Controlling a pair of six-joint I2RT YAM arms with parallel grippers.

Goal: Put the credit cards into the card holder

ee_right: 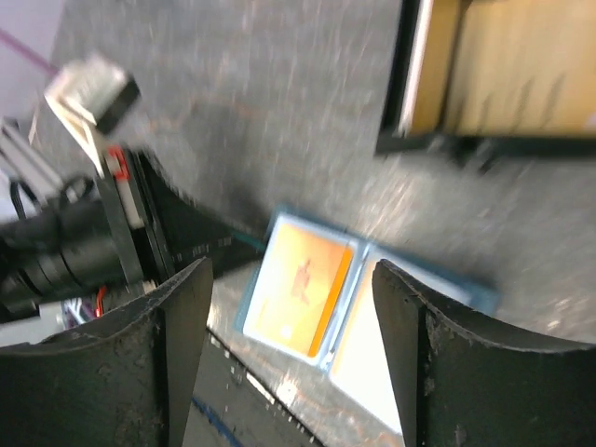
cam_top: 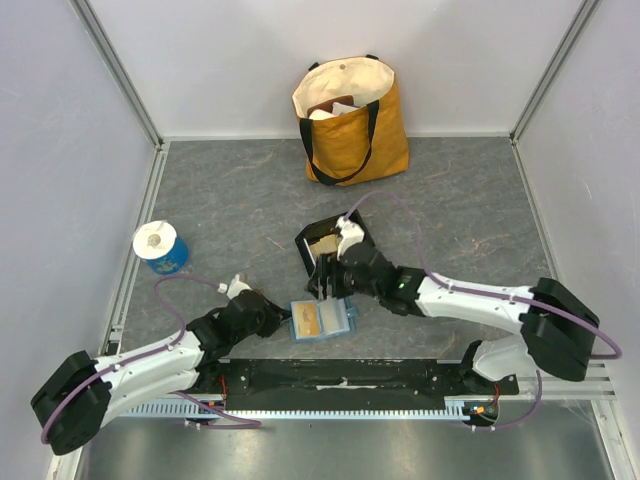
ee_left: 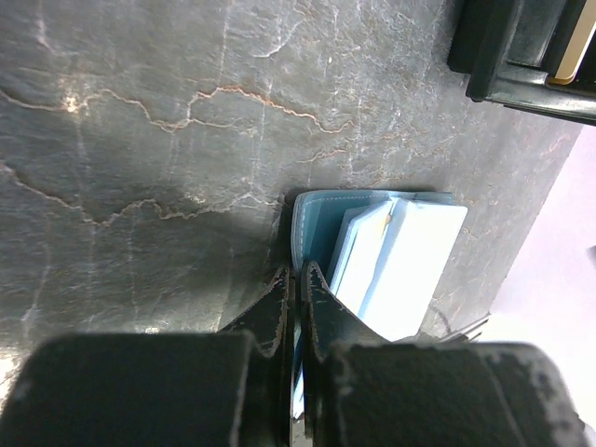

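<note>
The light-blue card holder [cam_top: 322,318] lies unfolded at the table's front. A gold card [ee_right: 303,279] with an orange stripe sits in its left half, and its right half shows white [ee_right: 372,349]. My left gripper is shut on the holder's left edge, its fingertips pinching the blue rim [ee_left: 340,207]. Over the holder, my right gripper stands with its fingers apart and no card between them. A black tray [cam_top: 303,243] behind the holder contains tan-gold cards [cam_top: 325,245]; the right arm partly covers it from above.
An orange bag [cam_top: 375,150] stands at the back wall. At the left is a roll in a blue wrapper [cam_top: 168,255]. Bare table lies at the back right and between roll and tray.
</note>
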